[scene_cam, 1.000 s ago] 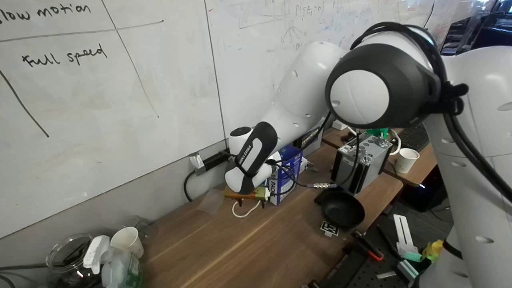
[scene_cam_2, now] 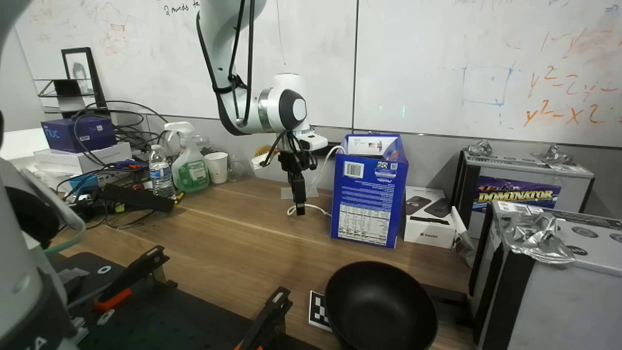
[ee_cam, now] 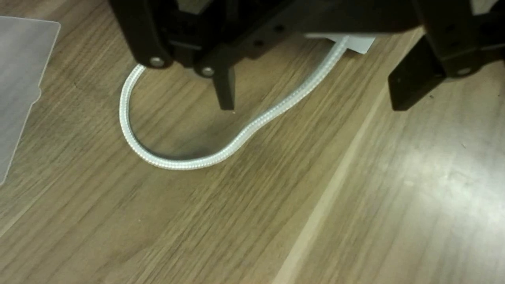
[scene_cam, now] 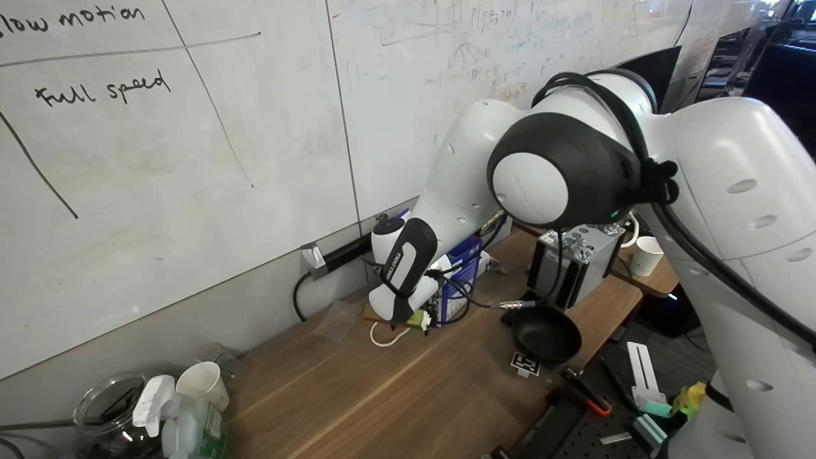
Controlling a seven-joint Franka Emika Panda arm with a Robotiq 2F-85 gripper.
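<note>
My gripper is open in the wrist view, its two dark fingers wide apart with nothing held between them. A white braided cable [ee_cam: 258, 124] loops across the wooden table below and passes through the space under the fingers; the exact height between is hard to judge. In exterior view 2 the gripper [scene_cam_2: 299, 201] points down left of a blue box [scene_cam_2: 365, 198], near the cable [scene_cam_2: 315, 208]. Exterior view 1 shows the hand [scene_cam: 401, 271] close to the whiteboard wall, with the fingers mostly hidden.
A black pan [scene_cam_2: 379, 306] stands near the table's front edge, by grey metal cases [scene_cam_2: 560, 280]. Along the left lie a spray bottle [scene_cam_2: 189, 160], a paper cup [scene_cam_2: 216, 166] and a water bottle [scene_cam_2: 161, 172]. The table's middle [scene_cam_2: 245, 245] is bare.
The hand has come down closer to the table and slightly to the right in exterior view 1. The arm's elbow has dropped and shifted left. The table objects appear unmoved.
</note>
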